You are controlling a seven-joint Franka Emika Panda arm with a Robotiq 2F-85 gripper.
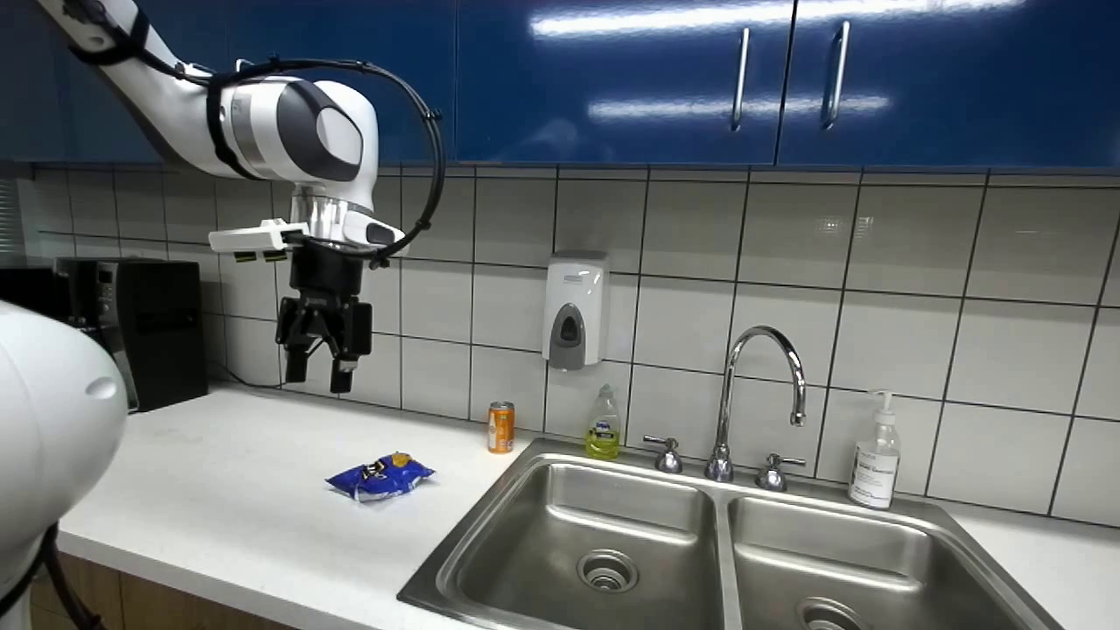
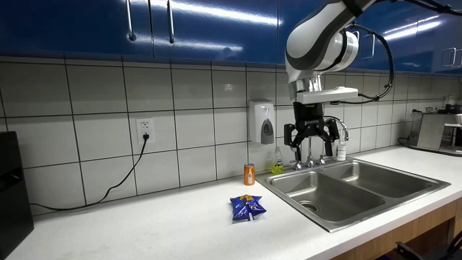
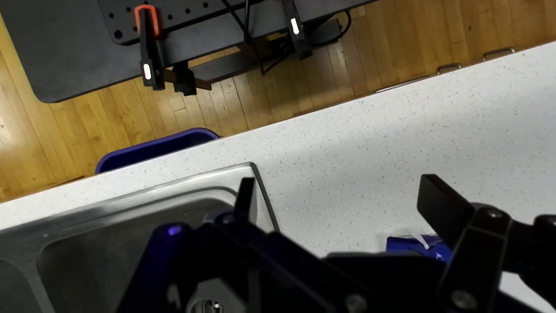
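A crumpled blue snack bag [image 1: 380,479] with an orange patch lies on the white counter, left of the sink. High above the counter my gripper [image 1: 319,380] points downward, its fingers spread wide and empty. In exterior view 2 the gripper [image 2: 313,156] appears to the right of the bag [image 2: 247,208] and well above it. The wrist view shows both open fingers, with part of the blue bag [image 3: 412,244] beside the right one; the rest of it is hidden behind the gripper. An orange can [image 1: 500,427] stands upright near the tiled wall.
A steel double sink [image 1: 724,525] with a tall faucet [image 1: 726,399] takes up the right side. At its back stand a dish soap bottle [image 1: 603,425] and a pump bottle [image 1: 875,462]. Blue cabinets [image 1: 630,84] hang overhead. The counter left of the bag is clear except for a black appliance at the far end.
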